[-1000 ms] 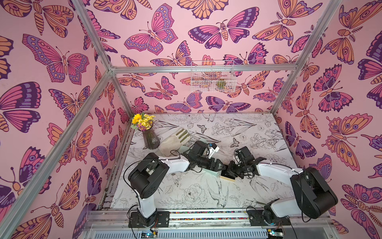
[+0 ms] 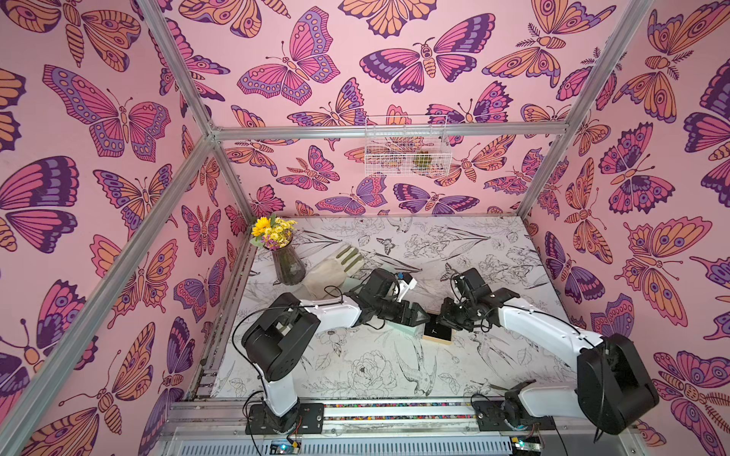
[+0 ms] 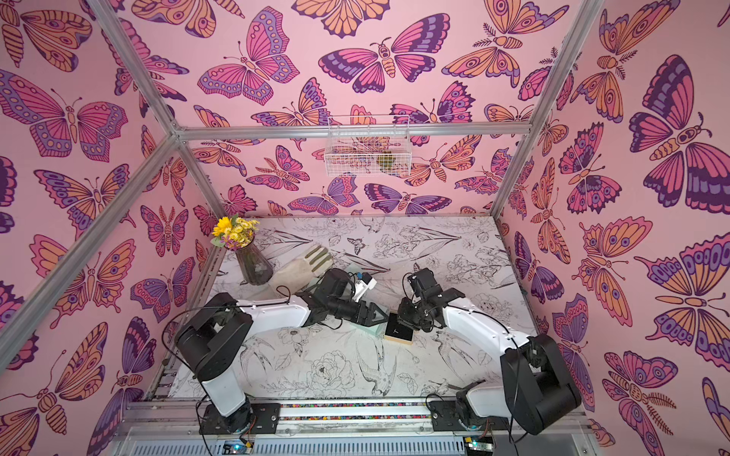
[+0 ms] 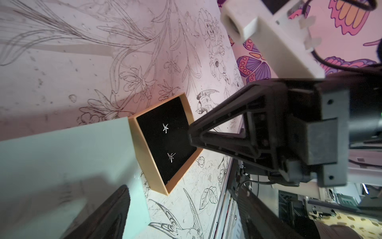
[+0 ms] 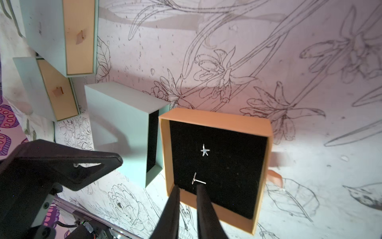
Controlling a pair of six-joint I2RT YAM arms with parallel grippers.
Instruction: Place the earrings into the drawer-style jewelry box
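The pale mint jewelry box (image 4: 71, 159) has its drawer (image 5: 216, 115) pulled out, a tan frame lined in black. Inside on the lining lie two small silver star-like earrings, an upper earring (image 5: 204, 150) and a lower earring (image 5: 195, 180) with its post showing. My left gripper is open, its fingers (image 4: 109, 211) spread apart over the box and drawer side. Above the drawer's near part hangs my right gripper, shut, with nothing seen between its fingers. Neither gripper clearly touches the earrings.
Two more mint boxes with tan drawer fronts, an upper box (image 5: 81, 35) and a lower box (image 5: 59, 87), stand beyond the open one. A glove (image 2: 327, 277) and a flower vase (image 2: 287, 264) occupy the back left. Table space right of the drawer is clear.
My right gripper has lifted and drawn back from the drawer, so more of its black lining shows from above. The left arm looks almost unmoved.
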